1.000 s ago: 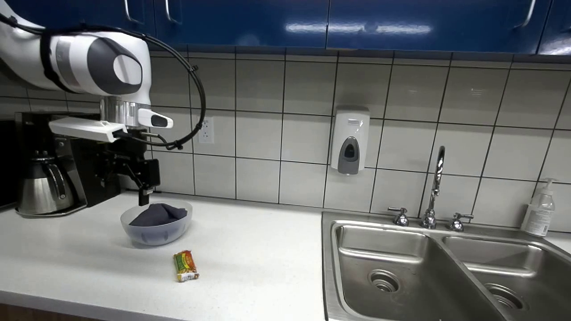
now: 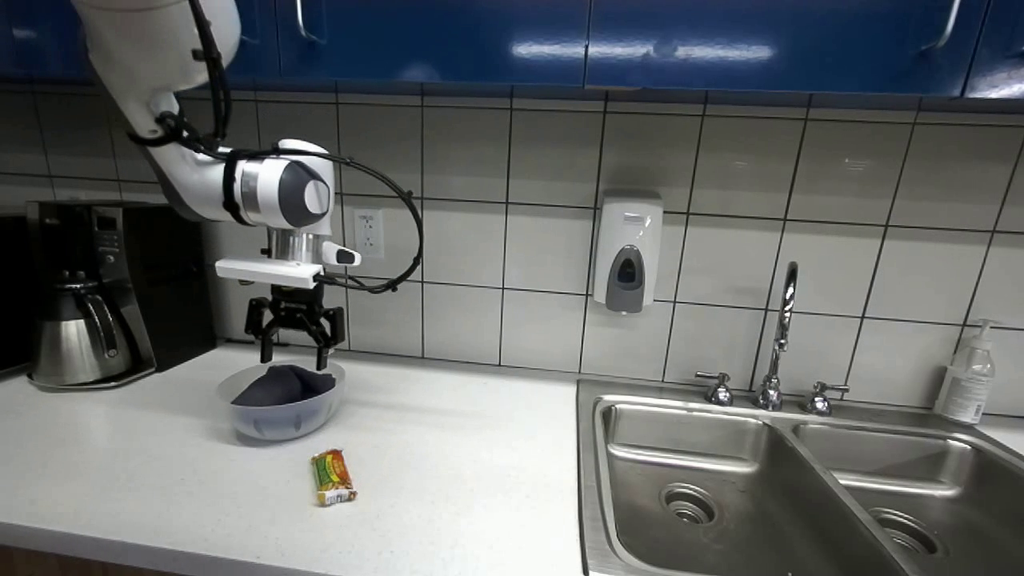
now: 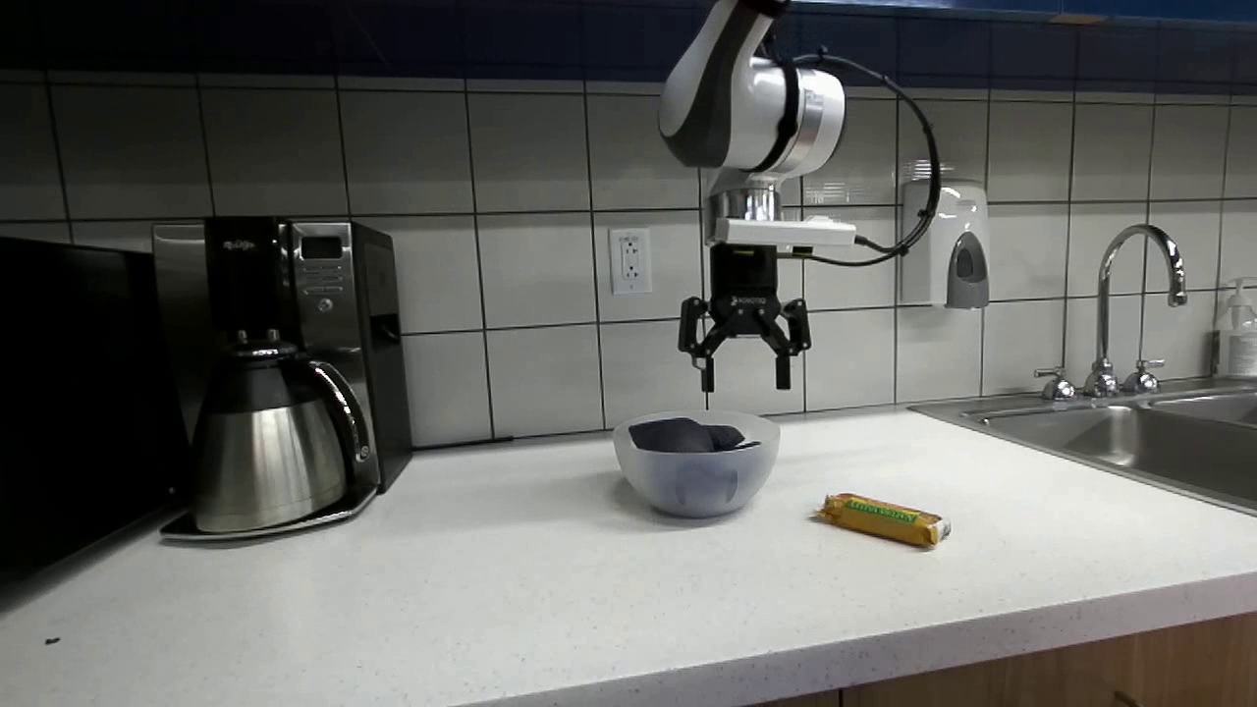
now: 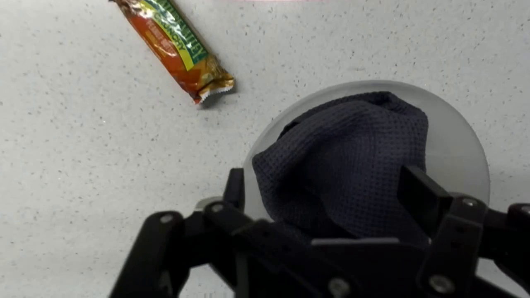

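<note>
A dark grey-blue cloth (image 4: 367,159) lies bunched inside a translucent bowl (image 3: 695,485) on the white counter. Above the bowl hangs my gripper (image 3: 745,375), pointing down. Its fingers (image 4: 234,191) are spread open, with nothing held between them and the cloth visible below. In exterior view 1 the fingertips appear close over the back of the bowl (image 2: 280,422). A snack bar in an orange, yellow and green wrapper (image 2: 333,477) rests on the counter, apart from the bowl and toward the front.
A coffee maker with a steel carafe (image 3: 271,436) stands at the left by the wall. The steel double sink (image 2: 592,480) and its faucet (image 2: 779,336) are to the right. Bare counter (image 2: 461,461) lies between bowl and sink.
In exterior view 1 my arm has moved back toward the wall and somewhat right, and the gripper has turned. The bowl, cloth and snack bar have stayed in place.
</note>
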